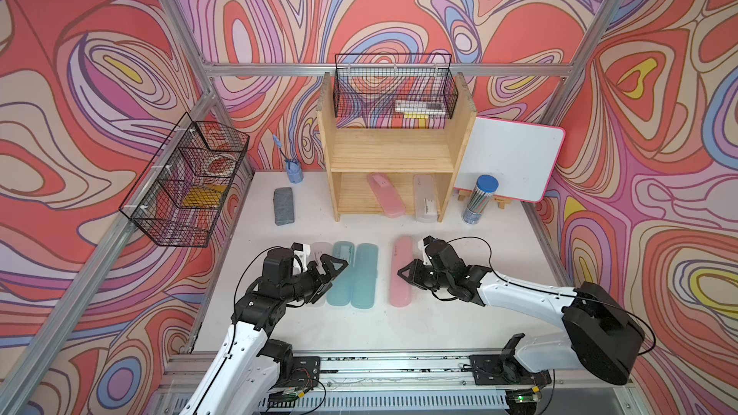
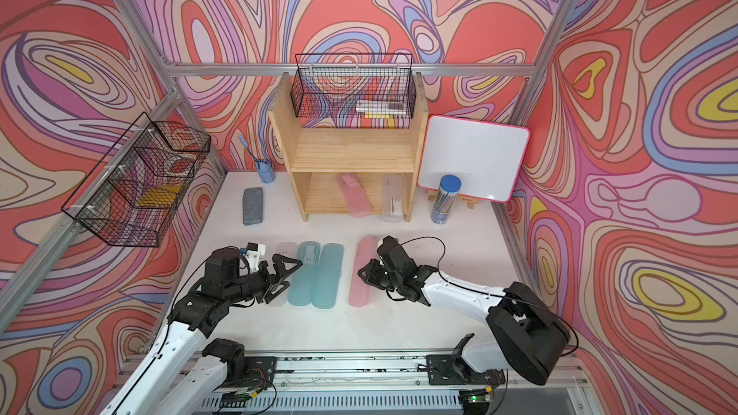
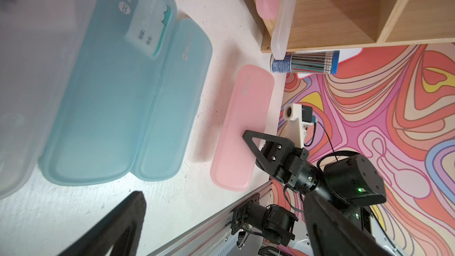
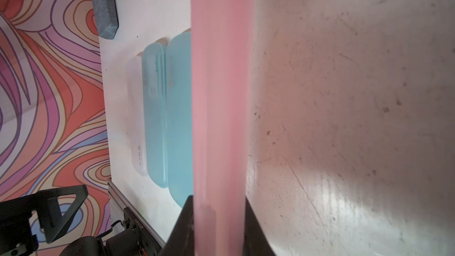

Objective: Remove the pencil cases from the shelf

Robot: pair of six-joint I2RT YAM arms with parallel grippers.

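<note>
My right gripper (image 1: pixel 411 270) is shut on a pink pencil case (image 1: pixel 401 249), low over the table right of the blue cases; whether it touches the table I cannot tell. In the right wrist view the case (image 4: pixel 220 90) runs edge-on between the fingers. My left gripper stands open and empty above the left-hand cases. On the table lie two blue cases (image 1: pixel 366 276) (image 3: pixel 109 90) side by side, with a clear case (image 3: pixel 42 66) beside them. Inside the shelf's (image 1: pixel 392 160) lower level are another pink case (image 1: pixel 386 195) and a clear case (image 1: pixel 425 198).
A grey case (image 1: pixel 283 206) lies at the table's left. A blue-lidded pencil jar (image 1: pixel 479 200) stands by the whiteboard (image 1: pixel 511 155) at right. A blue cup (image 1: pixel 293 172) is at back left. Table space right of the held pink case is clear.
</note>
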